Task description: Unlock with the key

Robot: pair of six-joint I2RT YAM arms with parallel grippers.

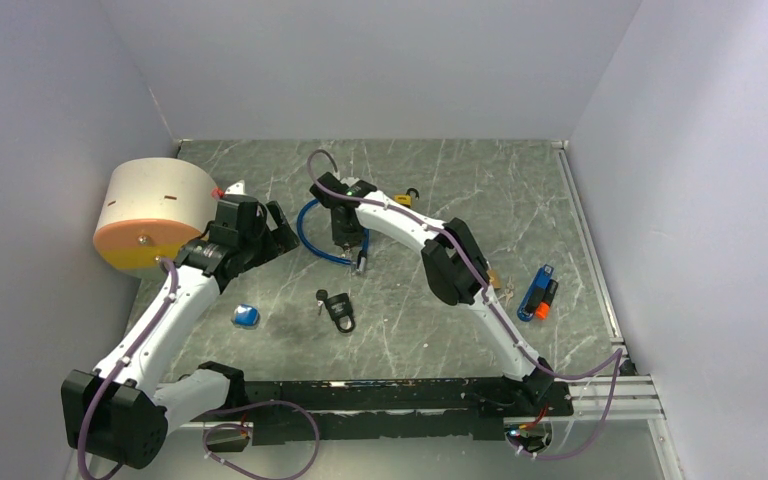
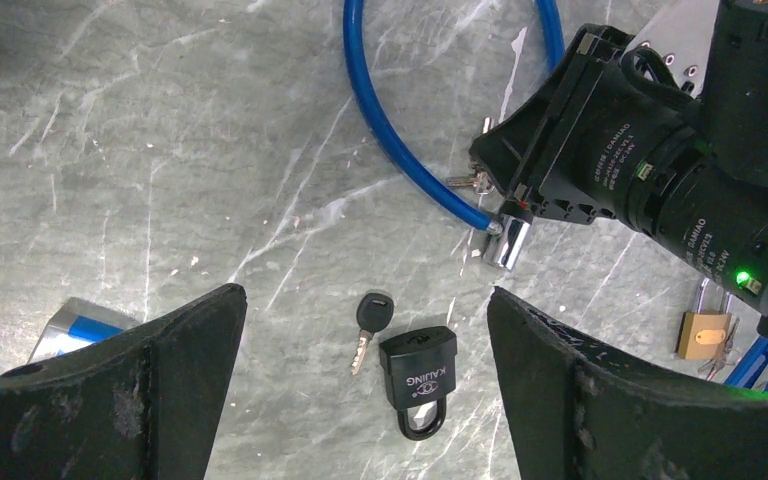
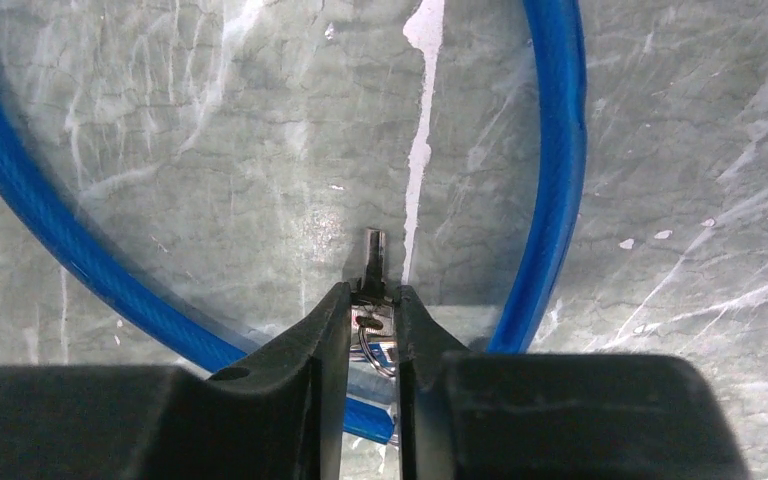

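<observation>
My right gripper is low over the marble table, its fingertips drawn close around a small silver key (image 3: 374,255) with a ring, inside the loop of a blue cable lock (image 3: 560,170). I cannot tell whether it grips the key. The cable's silver lock body (image 2: 505,243) lies beside that gripper. My left gripper (image 1: 278,232) hangs open above the table with nothing between its fingers. Below the cable, a black-headed key (image 2: 374,314) lies next to a black padlock (image 2: 418,364).
A brass padlock (image 2: 702,335) with keys lies to the right, near a blue and orange tool (image 1: 534,295). A small blue object (image 1: 245,315) lies front left. A large drum (image 1: 150,200) fills the back left. The front middle is fairly clear.
</observation>
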